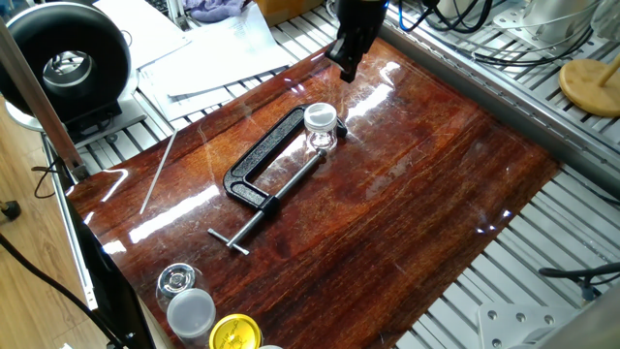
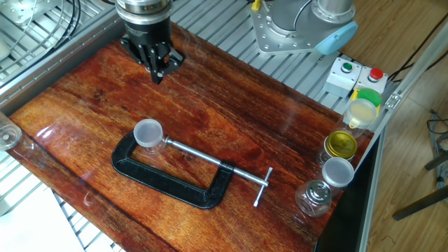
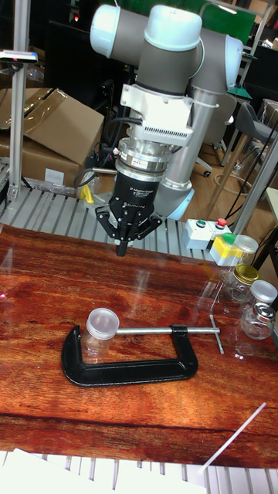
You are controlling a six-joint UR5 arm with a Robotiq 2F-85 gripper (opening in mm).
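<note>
A clear jar with a frosted white lid [image 1: 321,118] stands upright in the mouth of a black C-clamp [image 2: 168,183]. The clamp lies flat on the glossy wooden board, and the tip of its silver screw [image 3: 144,331] reaches the jar's side; whether it presses there I cannot tell. Above the board, well apart from jar and clamp, hangs my gripper [image 3: 121,248], pointing down. Its fingertips [image 2: 158,74] look brought together, with nothing visible between them. In exterior view 1 only its lower end shows, at the top edge.
Several lidded jars stand along one board edge, including one with a gold lid [image 2: 341,144] and one with a silver lid [image 2: 318,192]. A thin white stick [image 1: 158,173] lies near another edge. In exterior view 1 the board's right side [image 1: 436,184] is clear.
</note>
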